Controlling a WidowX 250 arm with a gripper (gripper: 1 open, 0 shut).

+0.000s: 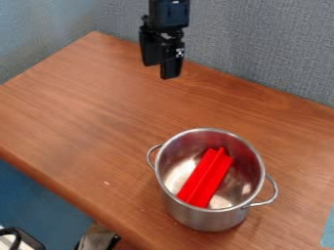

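Note:
The black gripper (162,66) hangs at the top centre over the back of the wooden table, apart from everything on it; whether its fingers are open or shut is hard to make out. A steel pot (196,212) with two side handles stands at the lower right of the table. Inside it lie red bar-shaped pieces (205,176), leaning along the pot's length.
The wooden table (92,107) is bare across its left and middle. A grey padded wall (261,49) runs behind it. A dark object at the bottom left edge of the view is only partly visible.

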